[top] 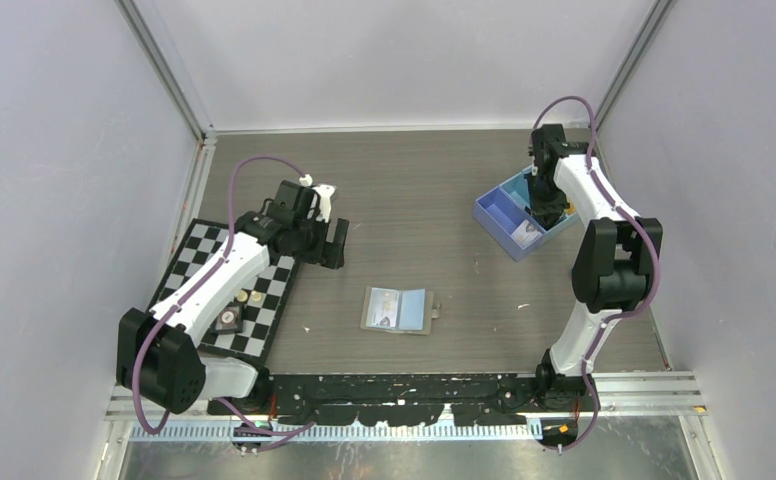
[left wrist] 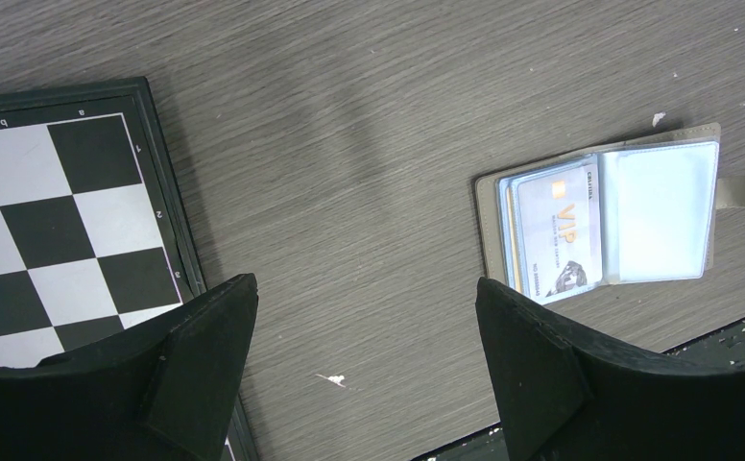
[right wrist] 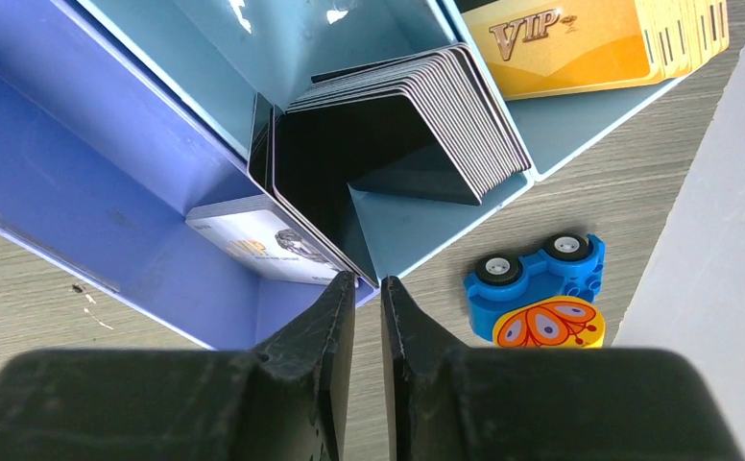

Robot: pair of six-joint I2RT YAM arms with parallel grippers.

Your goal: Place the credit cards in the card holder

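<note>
The open card holder (top: 431, 311) lies flat on the table. In the left wrist view, a white VIP card (left wrist: 553, 230) sits in its left pocket, while the right pocket (left wrist: 659, 211) looks empty. My left gripper is wide open above bare table, left of the holder. In the right wrist view, black cards (right wrist: 349, 144) lean in a blue box compartment, with white cards (right wrist: 263, 240) and yellow VIP cards (right wrist: 580, 43) in neighbouring ones. My right gripper is narrowly open, its tips at the lower corner of the front black card.
The divided blue box (top: 509, 238) stands at the right. Near it, a blue toy car (right wrist: 537, 274) and a yellow butterfly piece (right wrist: 551, 323) lie on the table. A chessboard (top: 276, 305) is under the left arm. The table's middle is clear.
</note>
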